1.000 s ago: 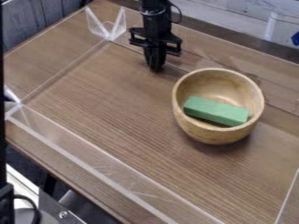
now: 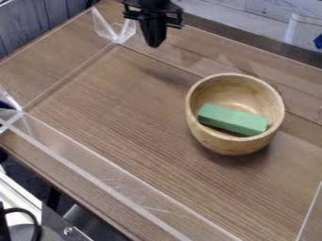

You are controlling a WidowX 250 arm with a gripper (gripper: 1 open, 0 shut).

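My black gripper (image 2: 154, 40) is high at the top centre, shut, with nothing visible between its fingers. A wooden bowl (image 2: 201, 128) sits on the right of the table, below and to the right of the gripper, with a green block (image 2: 233, 120) lying inside it.
The wooden table (image 2: 101, 151) is clear at the centre and lower right. Clear plastic pieces stand at the top left near the gripper and along the left edge. Dark cables (image 2: 25, 221) show at the bottom left corner.
My gripper has moved upward, away from the table, toward the top edge of the view. The bowl and the green block have stayed in place.
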